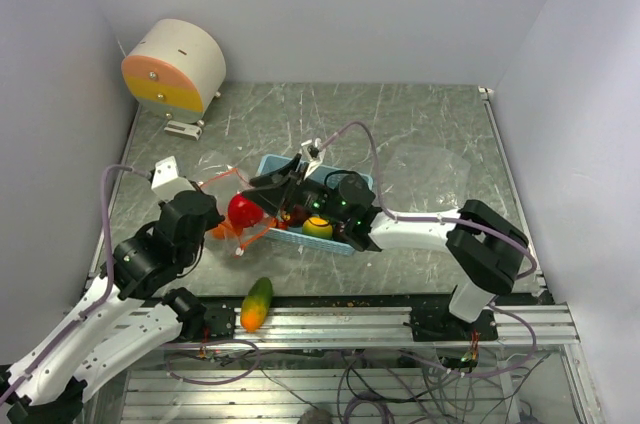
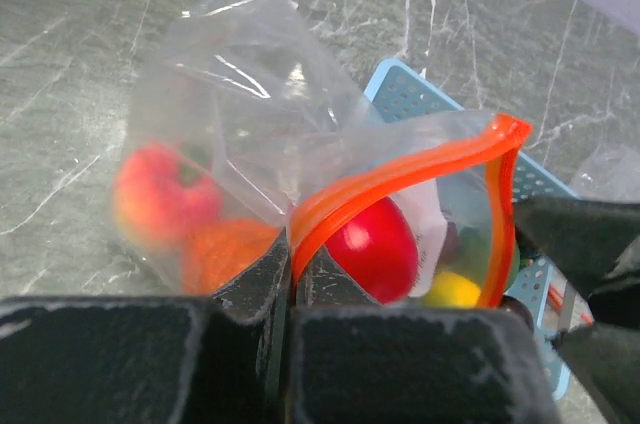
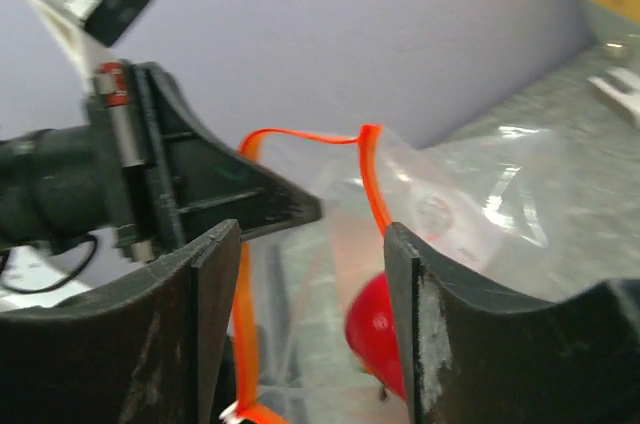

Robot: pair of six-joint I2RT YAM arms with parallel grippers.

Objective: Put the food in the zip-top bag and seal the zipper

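Note:
My left gripper is shut on the orange zip rim of the clear bag, whose mouth gapes toward the right arm. A shiny red fruit sits just inside the mouth; deeper lie a red-yellow fruit and an orange one. My right gripper has its fingers apart at the mouth, nothing gripped between them, and the zip rim shows in the gap. An orange-and-green mango is well away from both grippers, over the table's front edge in the top view.
Behind the right gripper stands a blue basket with several foods, among them a yellow one. A rounded cream box occupies the back left. Another clear bag lies flat at right. Metal rails run along the front.

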